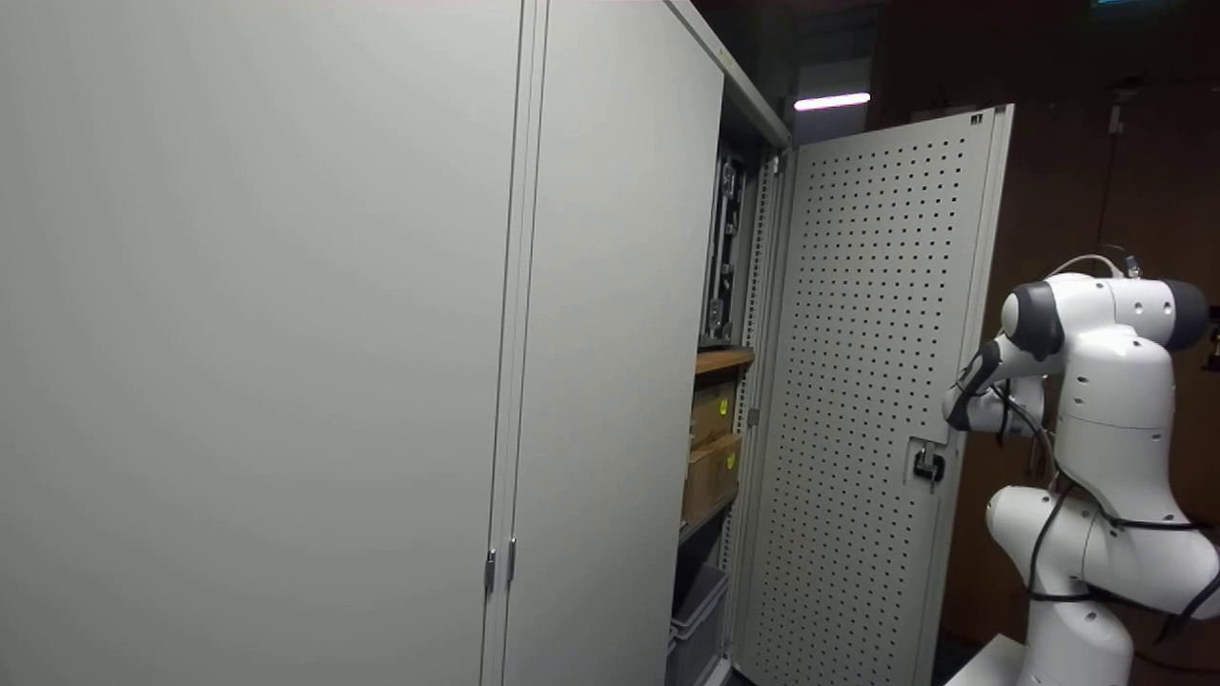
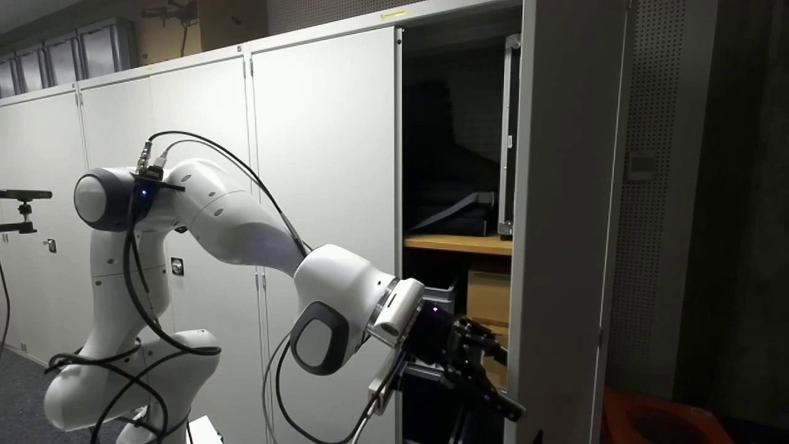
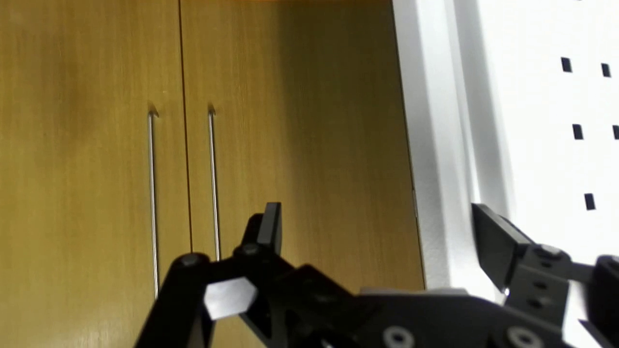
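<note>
The grey cabinet door (image 1: pixel 875 377) stands swung out, its perforated inner face and black lock (image 1: pixel 928 464) in view. From exterior view 2 its darker outer side (image 2: pixel 558 222) shows. My gripper (image 2: pixel 510 380) is at the door's free edge there, one black finger (image 2: pixel 504 403) overlapping the outer side. In the wrist view my gripper is open, and the door's pale edge (image 3: pixel 438 203) appears between the spread fingers, nearer the right one. Contact with the door cannot be made out. Exterior view 1 does not show the fingers.
The open cabinet has a wooden shelf (image 2: pixel 458 243) and cardboard boxes (image 1: pixel 711 469). Closed cabinet doors (image 2: pixel 325 148) stand beside it. Wooden doors with long handles (image 3: pixel 213 180) fill the wrist view's left. An orange object (image 2: pixel 662 418) lies low, right of the door.
</note>
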